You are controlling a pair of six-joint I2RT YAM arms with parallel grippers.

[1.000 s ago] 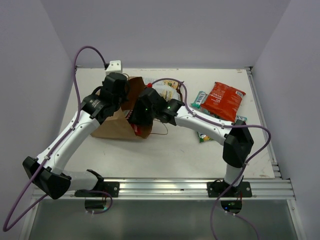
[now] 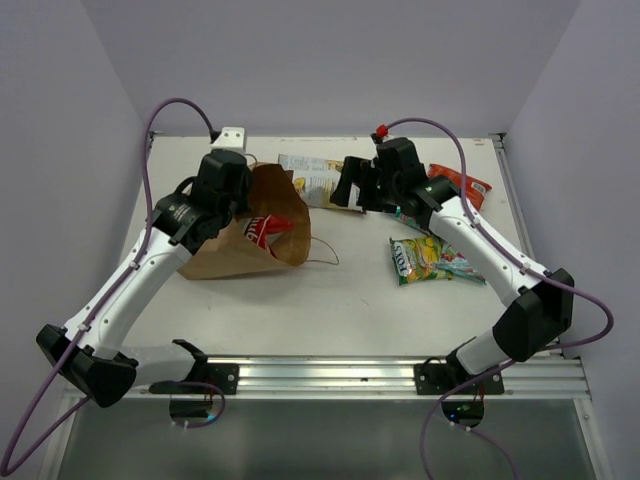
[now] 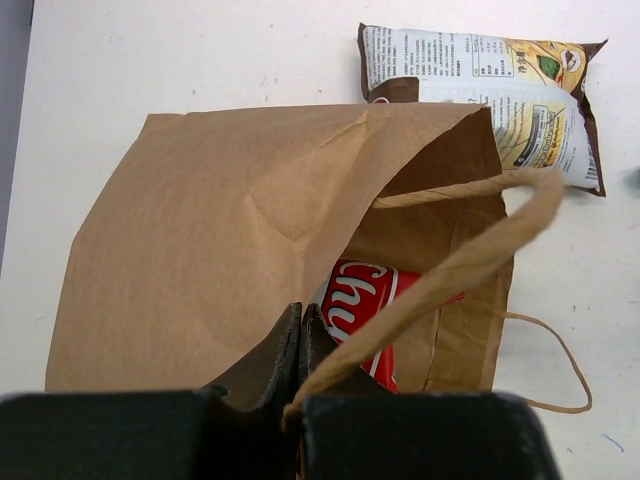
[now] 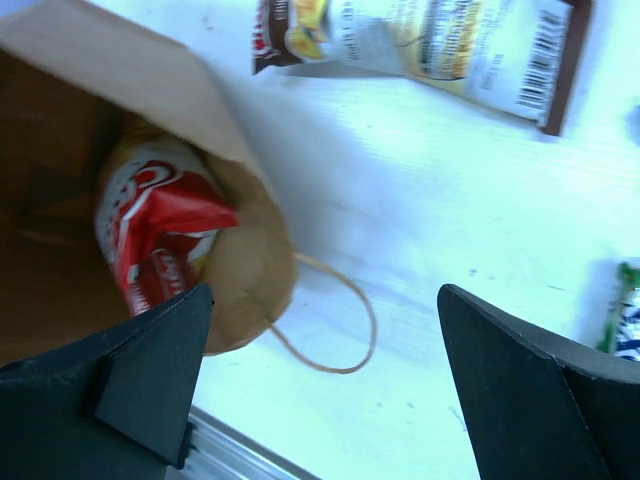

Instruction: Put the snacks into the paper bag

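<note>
The brown paper bag (image 2: 230, 258) lies on its side at the left of the table, mouth towards the right. Inside it rests a red and white snack packet (image 4: 170, 215). My left gripper is shut on the bag's upper rim, with the twine handle looping in front. Well clear of the bag's mouth, my right gripper stands open with nothing between its fingers. Beyond the bag is a white and brown snack packet (image 3: 480, 100). A green and yellow packet (image 2: 418, 260) and a red packet (image 2: 462, 185) lie at the right, the red one partly behind the right arm.
A green and white packet (image 2: 459, 263) lies beside the yellow one. A twine handle (image 4: 366, 318) sticks out from the bag onto the table. Bare table (image 2: 330, 310) spreads across the front and middle.
My right gripper has moved out of the bag to the right. The left gripper stays at the bag's rim with little movement.
</note>
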